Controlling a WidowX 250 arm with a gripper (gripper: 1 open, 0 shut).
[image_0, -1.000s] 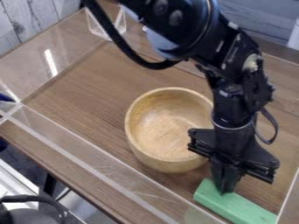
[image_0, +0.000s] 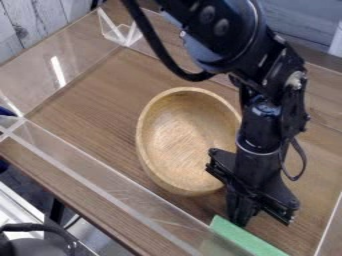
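Observation:
The black gripper (image_0: 238, 210) reaches down onto the table at the right, just beside the round wooden bowl (image_0: 181, 125), its fingers low at the bowl's right side. It looks shut, with nothing visible between the fingers. Below it a green block (image_0: 243, 240) lies at the bottom edge, partly out of frame.
The brown tabletop (image_0: 94, 80) is mostly clear at the left and back. Transparent walls run along its edges, and a clear object (image_0: 118, 28) stands at the back left. Dark equipment sits outside the lower left corner.
The gripper has moved slightly left. The bowl has shifted about and now sits a little left of where it was. The green block has slid left and toward the bottom edge.

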